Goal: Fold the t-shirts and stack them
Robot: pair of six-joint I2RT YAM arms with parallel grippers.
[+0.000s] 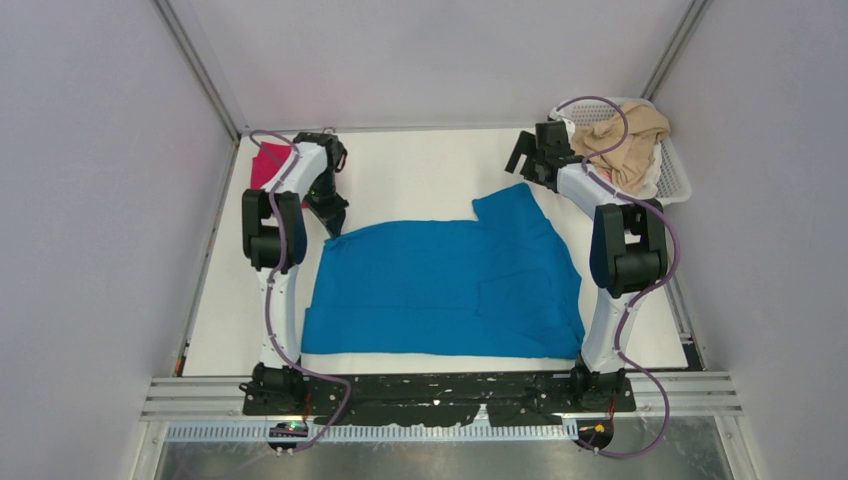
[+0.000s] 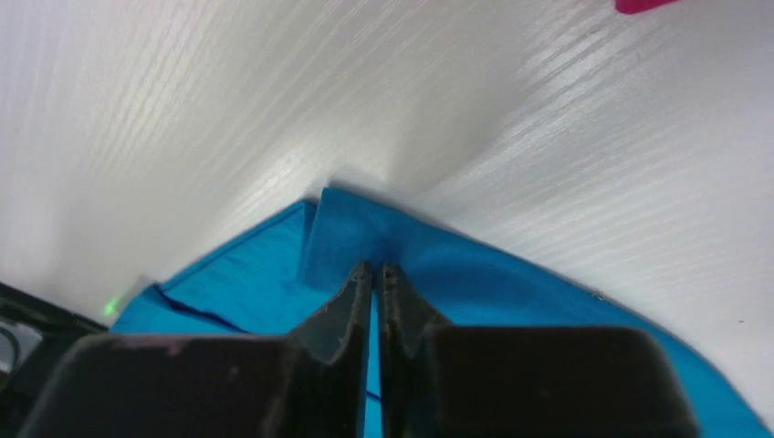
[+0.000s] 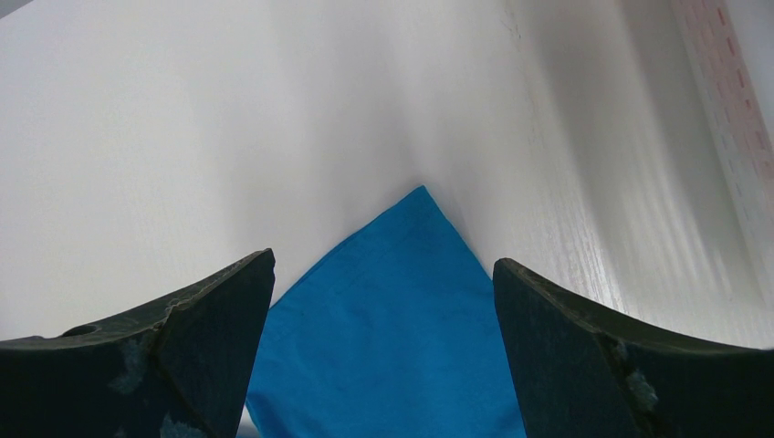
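Observation:
A blue t-shirt (image 1: 420, 280) lies spread on the white table. My left gripper (image 1: 333, 222) is down at its upper left corner; in the left wrist view its fingertips (image 2: 360, 281) are close together over the blue cloth (image 2: 475, 283), and whether cloth is between them cannot be told. My right gripper (image 1: 522, 160) is open above the shirt's upper right corner, which shows between and beyond its fingers in the right wrist view (image 3: 392, 310). A folded red cloth (image 1: 268, 165) lies at the back left, partly under the left arm.
A white basket (image 1: 672, 170) holding beige and other cloth stands at the back right, beside the right arm. Bare table (image 1: 410, 170) shows behind the shirt and along its left side.

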